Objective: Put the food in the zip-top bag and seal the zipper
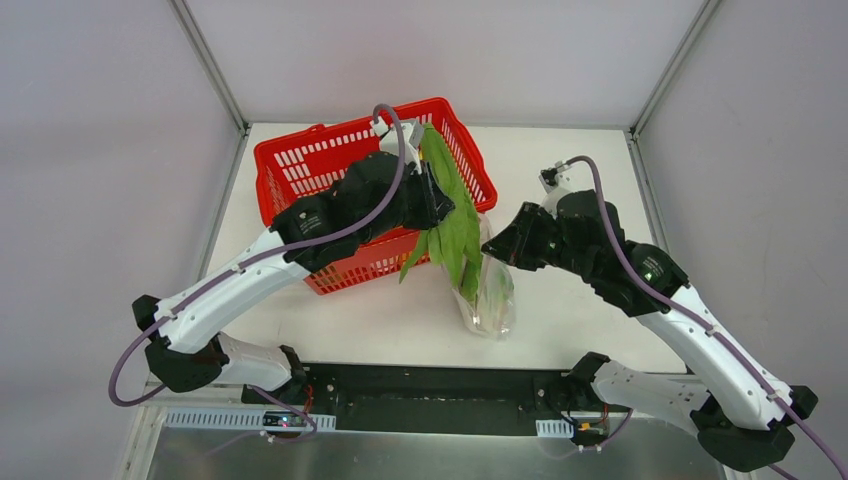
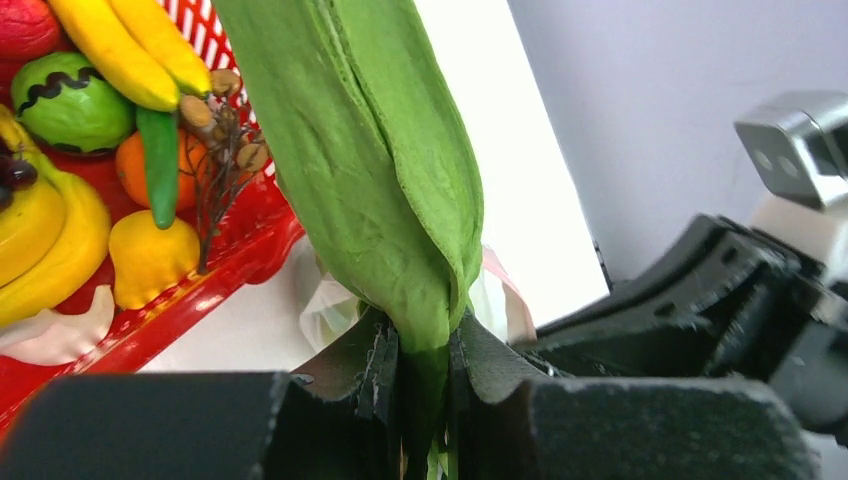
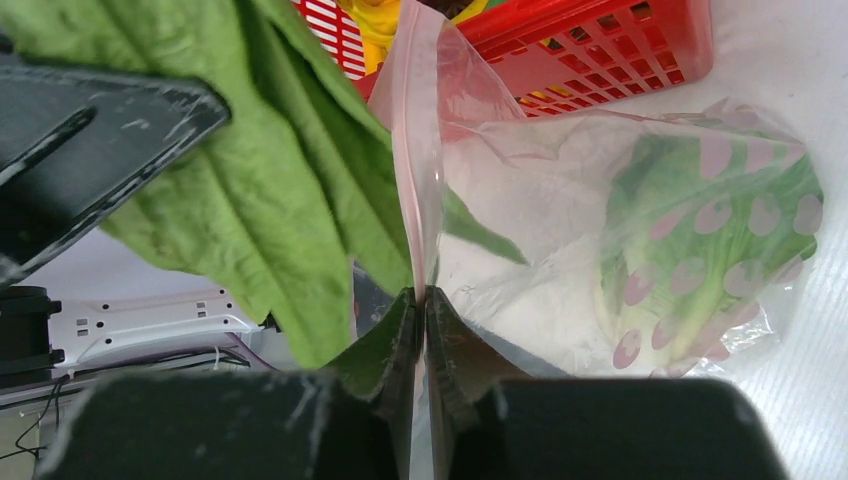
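Long green leaves (image 1: 459, 215) hang from my left gripper (image 1: 446, 207), which is shut on their gathered middle. In the left wrist view the leaf bundle (image 2: 390, 190) is pinched narrow between the fingers. The clear zip top bag (image 1: 490, 300) stands just below and right of the leaves, their lower ends lying over or at its mouth. My right gripper has its fingers close together on the bag's rim (image 3: 415, 170). Inside the bag lies a leafy green vegetable (image 3: 700, 240), seen through dotted film. Whether any leaf tip is inside the mouth I cannot tell.
A red basket (image 1: 360, 262) stands behind the bag, with bananas (image 2: 130, 50), an orange (image 2: 135, 165), a yellow pepper-like piece (image 2: 155, 258) and other food in it. White table (image 1: 590, 310) is clear to the right and in front.
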